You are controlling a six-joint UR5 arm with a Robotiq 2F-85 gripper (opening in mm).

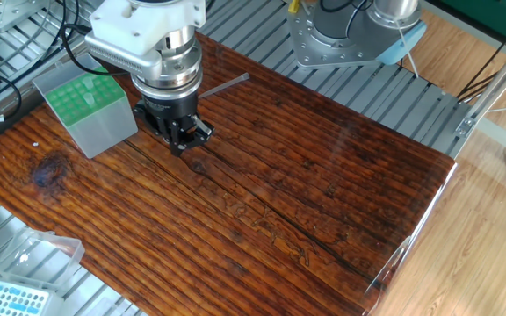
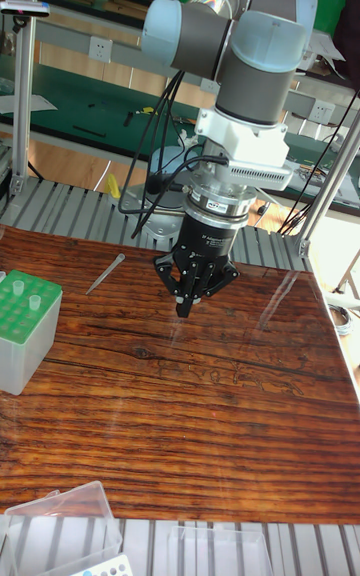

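Observation:
My gripper (image 2: 184, 307) hangs point-down over the wooden board, its black fingers drawn together, and nothing shows between them. In exterior view 2 the gripper (image 1: 188, 146) is just right of a translucent box (image 1: 104, 132) with a green perforated top (image 1: 82, 95). One or two clear tube-like pieces stand in that top; exterior view 3 shows the green rack (image 2: 23, 304) at the left edge, partly cut off. A thin translucent pipette (image 1: 227, 85) lies on the board behind the gripper, partly covered by it in exterior view 2; the pipette (image 2: 105, 272) is unobstructed in exterior view 3.
The wooden board (image 1: 323, 193) is bare to the right and in front of the gripper. A clear plastic lid (image 1: 46, 254) and a white box with blue dots (image 1: 11, 298) sit off its near-left edge. Slatted metal rails (image 1: 358, 96) border the far side.

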